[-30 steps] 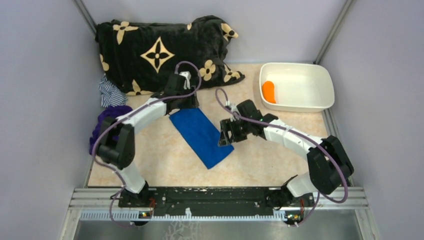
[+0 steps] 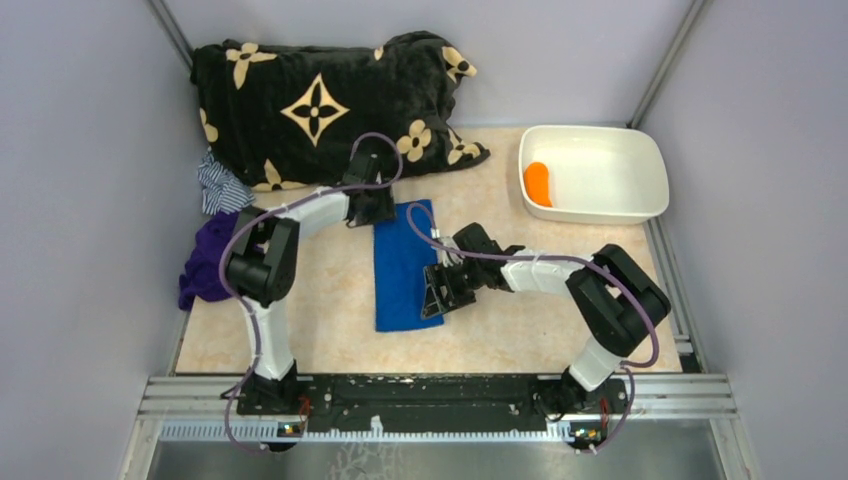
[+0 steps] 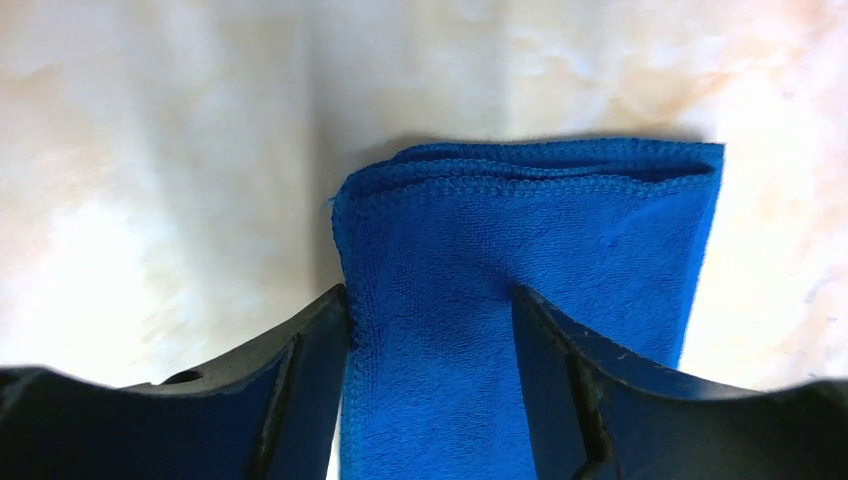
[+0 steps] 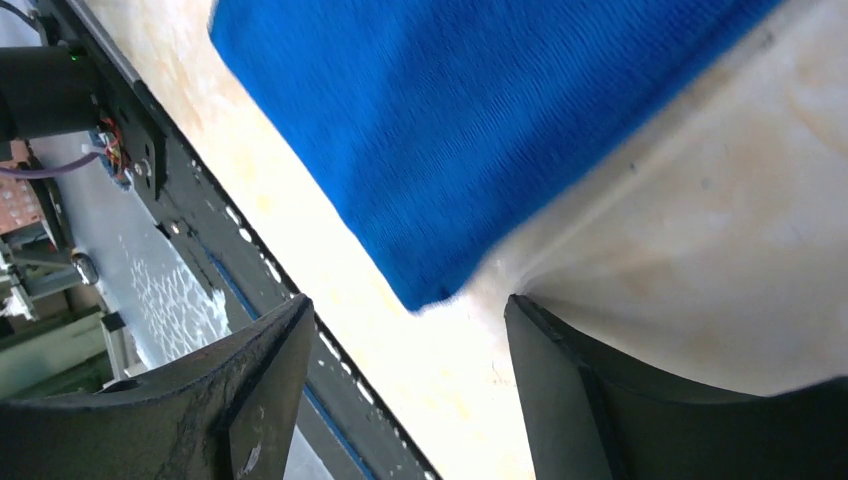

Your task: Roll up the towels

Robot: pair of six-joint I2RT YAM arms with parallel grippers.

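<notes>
A blue folded towel (image 2: 400, 280) lies flat, lengthwise front to back, in the middle of the table. At its far end is my left gripper (image 2: 375, 210), open; in the left wrist view its fingers hang over the towel (image 3: 600, 260), one at the folded edge. My right gripper (image 2: 440, 300) is over the towel's near right part; in the right wrist view it stands open beside the towel's corner (image 4: 430, 270), which lies between and just beyond the fingertips.
A black patterned cushion (image 2: 290, 90) lines the back. Purple (image 2: 205, 270) and striped cloths (image 2: 220, 185) lie at left. A white bin (image 2: 600, 175) holding an orange object (image 2: 536, 183) is at back right. The table's front edge (image 4: 270, 270) is near the right gripper.
The towel has turned from slanted to nearly straight front to back. My left gripper has moved to its far end; my right gripper has moved forward and left over its near end.
</notes>
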